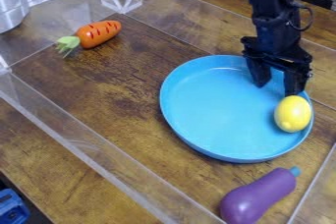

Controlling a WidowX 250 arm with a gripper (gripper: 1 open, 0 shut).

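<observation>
The black robot gripper (278,71) reaches down from the top over the back right rim of a blue plate (217,110). A yellow toy (293,115), lemon-like or egg-like, lies at the plate's right side, just in front of the gripper. The gripper's fingers are dark and hard to make out, with nothing visible held between them.
An orange carrot (96,33) lies at the upper left. A purple eggplant (256,196) lies at the front right, outside the plate. The wooden table (92,90) is otherwise clear at the left. Clear plastic edges cross the lower left.
</observation>
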